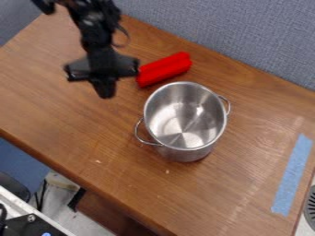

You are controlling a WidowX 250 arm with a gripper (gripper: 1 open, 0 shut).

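My gripper [106,85] hangs over the left-middle of the wooden table, dark and blurred, shut with nothing visible between its fingers. To its right lies a red cylindrical object [167,67], partly behind a steel pot [185,121] with wire side handles. The pot stands upright and looks empty, a little to the lower right of the gripper.
The wooden table [80,138] is bare at the left and front. A blue tape strip [290,175] lies at the right. A grey padded wall [234,41] runs behind, and cables show beyond the lower-left edge.
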